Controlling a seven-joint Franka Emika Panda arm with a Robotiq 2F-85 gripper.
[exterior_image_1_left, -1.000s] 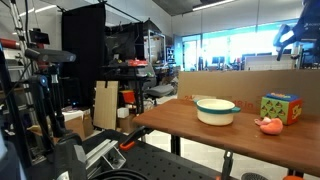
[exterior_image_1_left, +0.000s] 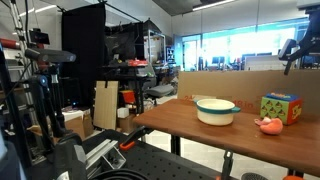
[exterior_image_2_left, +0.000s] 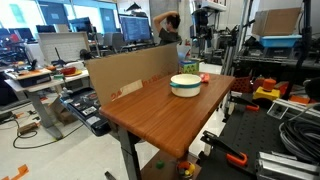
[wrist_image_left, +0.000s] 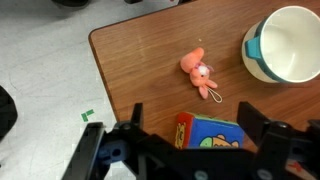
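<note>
A small pinkish-red toy (wrist_image_left: 198, 69) with thin strings lies on the wooden table (wrist_image_left: 140, 60), between the bowl and the box in the wrist view. White inside with a teal band, the bowl (wrist_image_left: 288, 45) stands at that view's upper right; exterior view 1 shows the same bowl (exterior_image_1_left: 217, 112) left of the toy (exterior_image_1_left: 269, 126). The colourful box (wrist_image_left: 208, 131) has green, blue and red faces and sits near the bottom of the wrist view. My gripper is high above the table, its fingers wide apart and nothing held. In exterior view 1 it shows at the upper right (exterior_image_1_left: 289, 64).
A beige panel (exterior_image_2_left: 130, 75) runs along one side of the table. Much of the tabletop (exterior_image_2_left: 165, 120) is bare. Dark frame parts and cables (exterior_image_2_left: 290, 135) stand beside the table, off its edge.
In exterior view 1 the arm at the upper right has shifted slightly, its gripper now a little lower. The bowl, toy and box have stayed in place.
</note>
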